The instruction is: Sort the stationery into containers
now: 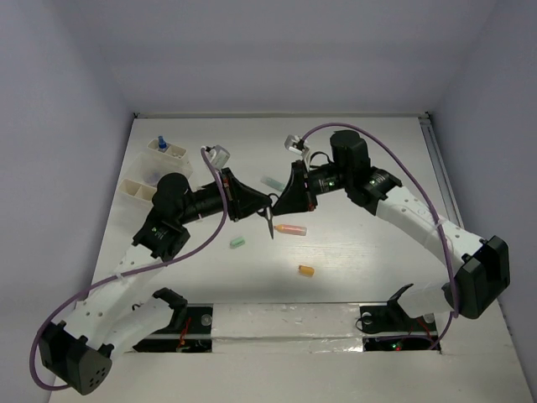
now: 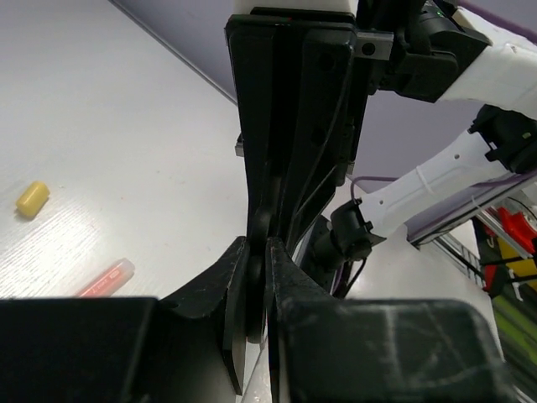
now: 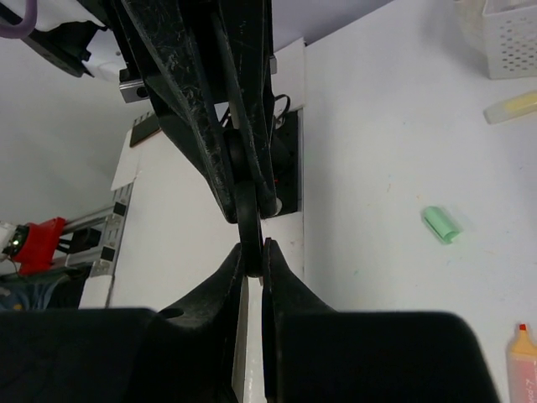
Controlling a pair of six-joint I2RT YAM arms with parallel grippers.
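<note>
Both grippers meet in mid-air over the table's middle, shut on a pair of scissors (image 1: 269, 222), blade pointing down. My left gripper (image 1: 259, 204) holds it from the left, my right gripper (image 1: 284, 204) from the right; the handles are mostly hidden between the black fingers. On the table lie a pink marker (image 1: 291, 229), a green piece (image 1: 237, 243), a yellow piece (image 1: 306, 270) and a pale object (image 1: 273, 183) behind the grippers.
White containers (image 1: 137, 189) stand at the back left, one holding a blue item (image 1: 162, 143). The table's right part is clear. Grey walls bound the sides and back.
</note>
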